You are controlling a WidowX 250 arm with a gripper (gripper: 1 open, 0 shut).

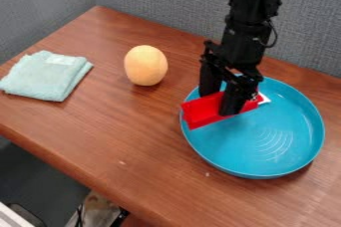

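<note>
My black gripper (229, 90) reaches down from the top over the blue plate (273, 146) at the right, shut on a red block (205, 113). The red block lies low over the plate's left part, tilted, with a white piece showing at its right end. The fingers partly hide it, and whether it touches the plate I cannot tell.
A pale orange, roughly round ball (146, 65) stands left of the plate. A folded pale cloth (46, 77) lies at the table's left. The wooden table (100, 136) is clear in its near left part, with its edge dropping away at lower left.
</note>
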